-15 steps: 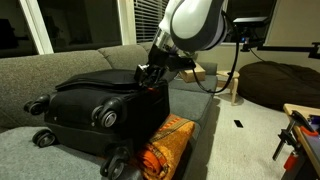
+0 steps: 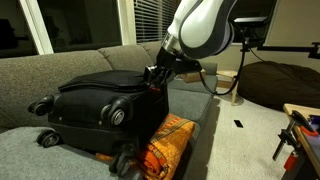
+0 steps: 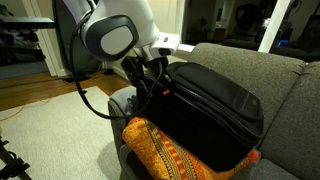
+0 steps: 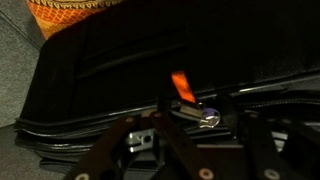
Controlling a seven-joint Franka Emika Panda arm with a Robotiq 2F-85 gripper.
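A black suitcase [image 2: 92, 112] lies on its side on the sofa, its wheels toward the front in exterior view 1. My gripper [image 2: 158, 76] is at the suitcase's upper edge near one end. In the wrist view, an orange tab [image 4: 183, 87] and a shiny metal pull [image 4: 209, 118] show at the zipper [image 4: 100, 126], right by my gripper. The fingers appear closed on this pull, though the dark fingers blend into the black fabric and hide the exact contact.
An orange patterned cloth [image 3: 160, 150] lies beside and partly under the suitcase. The grey sofa's backrest [image 2: 40, 75] runs behind it. A wooden table [image 2: 303, 125] stands at the right, with open carpet [image 2: 235, 145] between.
My gripper has shifted slightly to the right in exterior view 1. The suitcase and its wheels have moved a little the same way, while the cloth looks nearly unchanged.
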